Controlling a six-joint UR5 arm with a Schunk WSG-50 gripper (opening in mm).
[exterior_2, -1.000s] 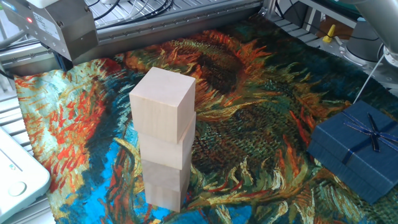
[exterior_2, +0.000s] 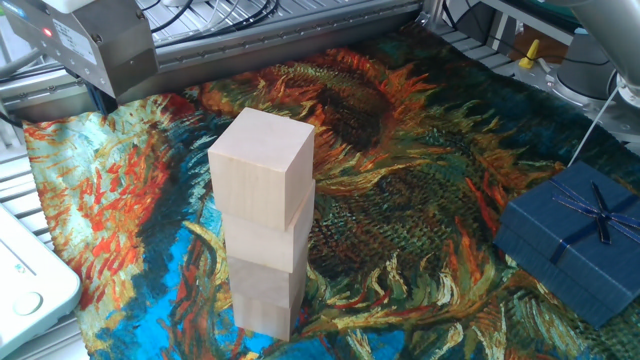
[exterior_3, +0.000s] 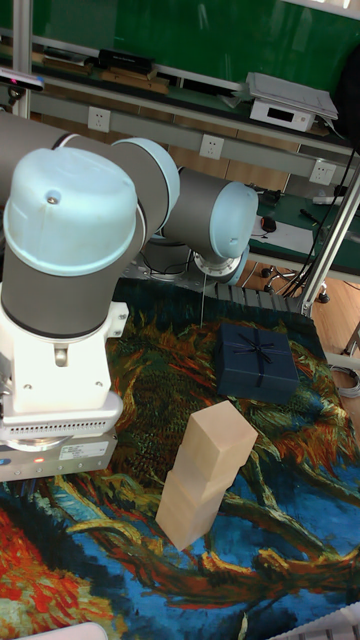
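Several pale wooden cubes form a stack (exterior_2: 262, 215), standing upright near the middle of the cloth with slight offsets between the cubes. The same tower (exterior_3: 204, 469) appears in exterior view 3, in front of the arm and to the right of it. My gripper (exterior_2: 100, 50) is at the upper left of exterior view 2, a grey metal body with a red light, clear of the stack and above the cloth. Its fingers are mostly hidden, so whether they are open or shut does not show. In exterior view 3 only the gripper's body (exterior_3: 59, 461) can be made out.
A dark blue gift box (exterior_2: 575, 240) with a ribbon bow lies on the right side of the patterned cloth (exterior_2: 400, 200). At the lower left is a white device (exterior_2: 30, 285) with a round button. Free cloth lies between the stack and the box.
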